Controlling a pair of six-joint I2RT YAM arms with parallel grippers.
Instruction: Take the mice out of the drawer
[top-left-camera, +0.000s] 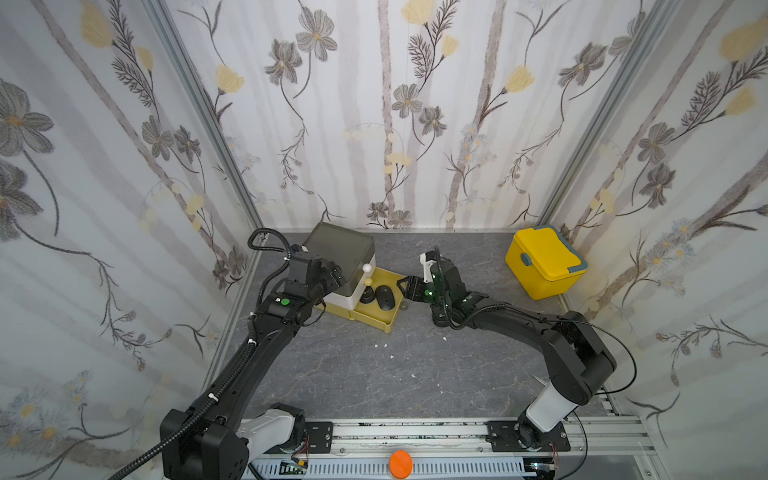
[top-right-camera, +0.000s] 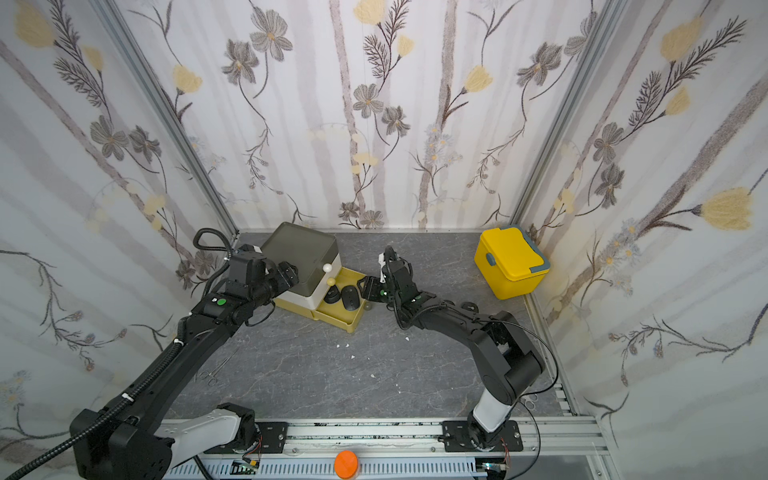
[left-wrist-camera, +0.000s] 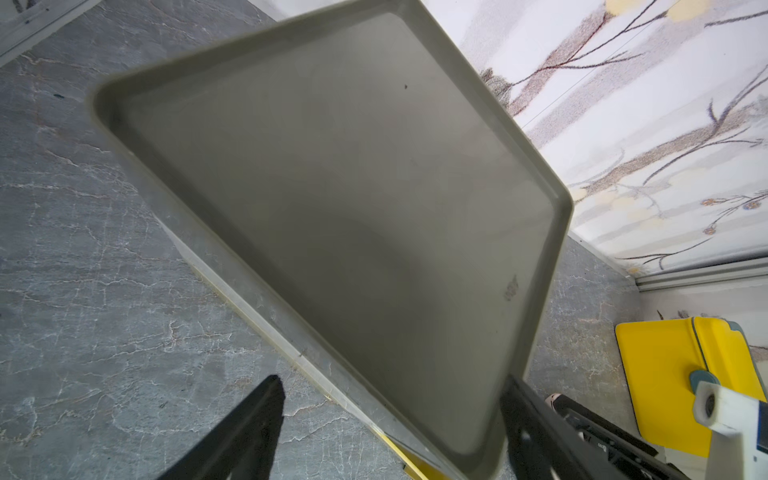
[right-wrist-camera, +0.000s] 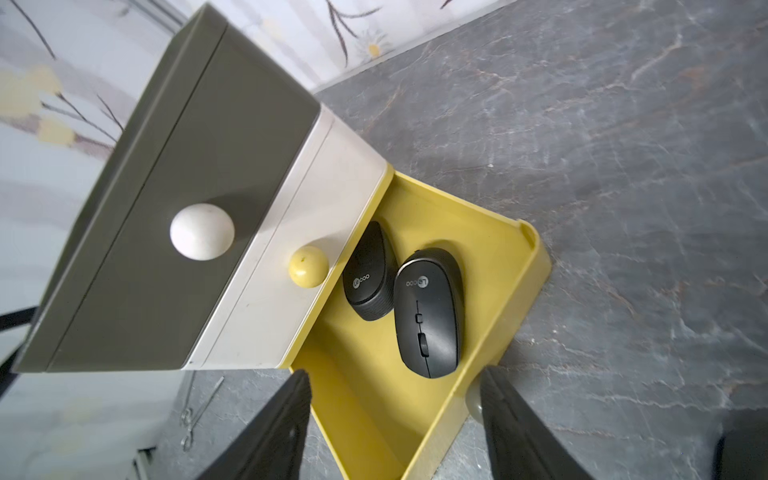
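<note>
The yellow drawer (right-wrist-camera: 488, 216) is pulled out of a small grey and white cabinet (right-wrist-camera: 248, 152). Inside lie two black mice, one mouse (right-wrist-camera: 428, 320) near the drawer's front and another mouse (right-wrist-camera: 369, 276) against the cabinet side. My right gripper is open over the drawer's front wall, its fingers apart with nothing between them. In the top left view the right gripper (top-left-camera: 403, 286) hangs close to the mice without touching them. The left gripper stands open above the cabinet's grey top (left-wrist-camera: 344, 192), empty.
A yellow box (top-left-camera: 545, 260) with a closed lid stands at the back right. A dark object (right-wrist-camera: 740, 448) shows partly at the right wrist view's edge. Scissors (right-wrist-camera: 192, 416) lie left of the drawer. The floor in front is mostly clear, with small white scraps.
</note>
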